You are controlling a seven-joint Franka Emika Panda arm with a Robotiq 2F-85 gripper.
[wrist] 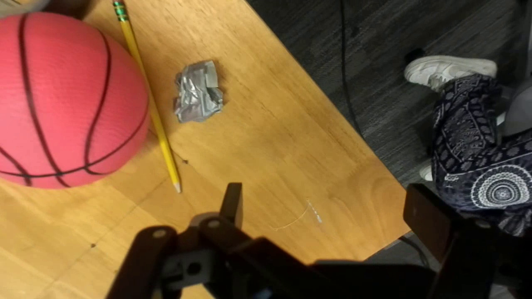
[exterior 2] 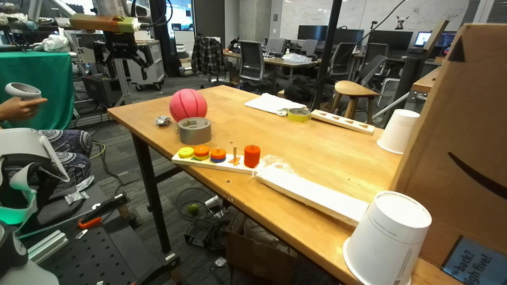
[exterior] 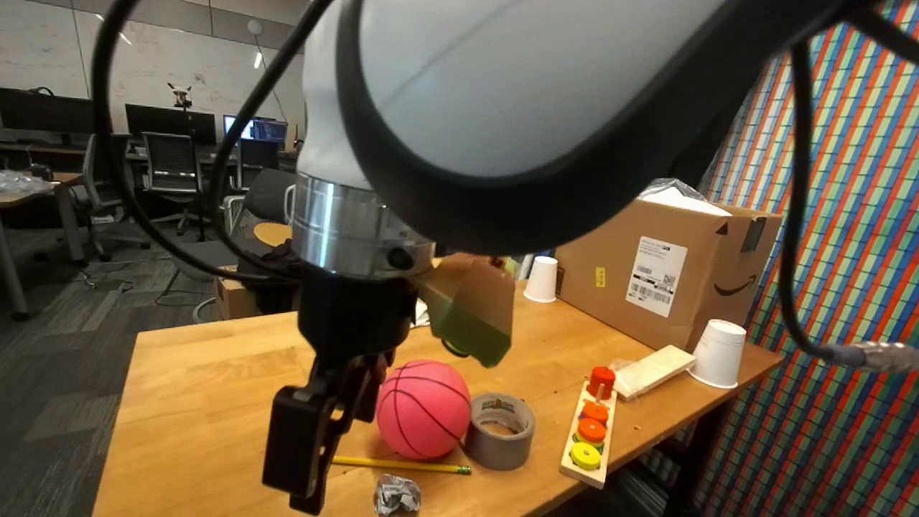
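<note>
My gripper stands open in the wrist view, its two black fingers wide apart with only tabletop and a little floor visible between them. In exterior view 1 the gripper point(exterior: 306, 457) hangs in front of the pink ball point(exterior: 423, 409), toward the camera. A yellow pencil point(wrist: 157, 117) lies beside the ball in the wrist view, pointing toward the left finger. Near it sits a crumpled silver wad point(wrist: 198, 92), apart from the fingers. The grey tape roll point(exterior 2: 194, 130) stands close to the ball in exterior view 2.
A peg board with coloured rings point(exterior 2: 218, 161) lies along the table edge, near a pale wooden plank point(exterior 2: 313, 194). White cups point(exterior 2: 387, 237) and a cardboard box point(exterior: 663, 267) occupy one end. A white cloth point(exterior 2: 273, 103) lies farther off. Someone's leg point(wrist: 469, 129) shows beyond the table edge.
</note>
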